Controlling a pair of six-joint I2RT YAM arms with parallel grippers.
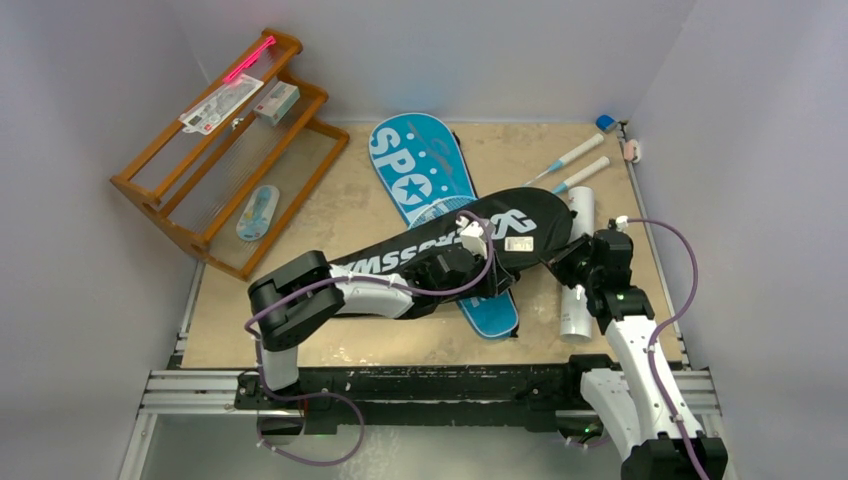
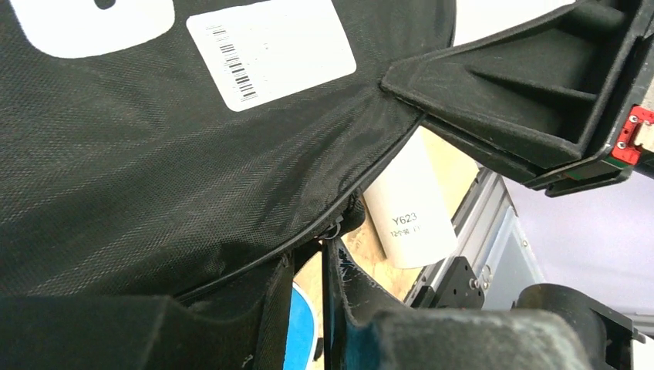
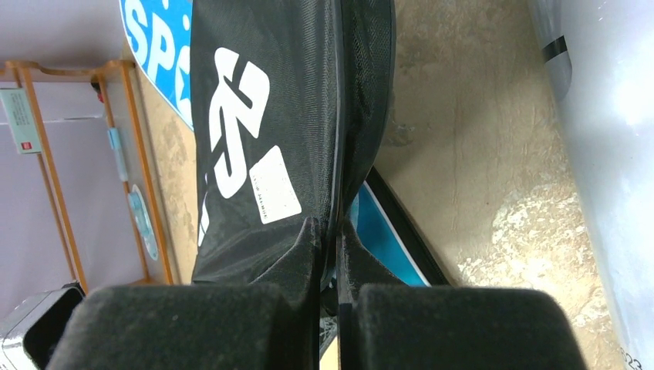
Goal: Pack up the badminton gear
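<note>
The long black racket bag lies slantwise across a blue bag. My right gripper is shut on its edge near the rounded end, and cloth runs between the fingers in the right wrist view. Below that edge, my left gripper stands slightly open at a small zipper pull. A narrow gap shows between its fingers; whether the pull's dark tab lies between the tips is unclear. Two rackets with white handles lie at the back right, a blue-rimmed head partly under the black bag.
A white tube stretches along the right side beside my right arm. The wooden rack fills the left rear, holding several small items. A blue object sits at the back right corner. Bare tabletop shows at the front left.
</note>
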